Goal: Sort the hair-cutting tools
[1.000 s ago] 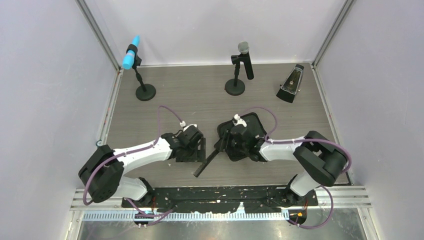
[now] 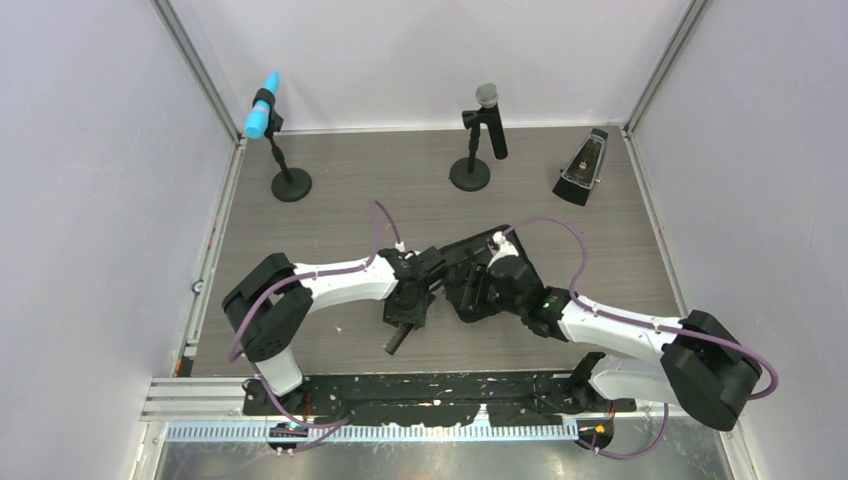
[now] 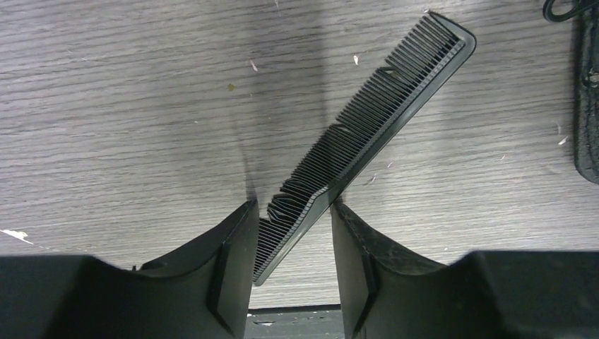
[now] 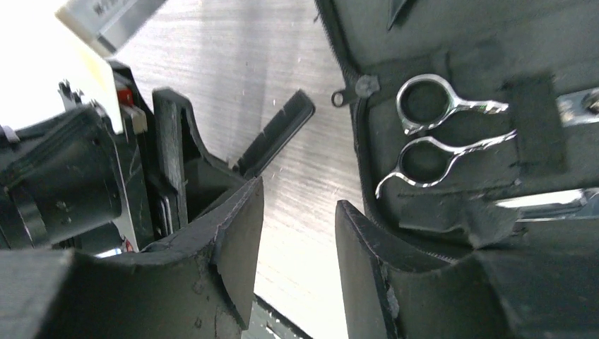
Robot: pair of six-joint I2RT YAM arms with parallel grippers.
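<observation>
A black comb (image 3: 360, 134) lies slantwise on the wooden table, its near end between the parted fingers of my left gripper. In the top view that comb (image 2: 398, 339) pokes out below the left gripper. To its right is the open black tool case (image 4: 360, 134). Silver scissors (image 4: 452, 148) lie inside it, held under straps. My right gripper is part open with nothing between its fingers; in the top view the right gripper (image 2: 470, 290) is over the case's left part.
A metal blade tool (image 4: 540, 201) also sits in the case. Farther back stand a blue item on a stand (image 2: 292, 184), a microphone on a stand (image 2: 470, 174) and a metronome (image 2: 582, 170). The front-left table is clear.
My left gripper has moved right, from beside the comb to over it. The right gripper has shifted slightly right, and its arm has swung toward the front right.
</observation>
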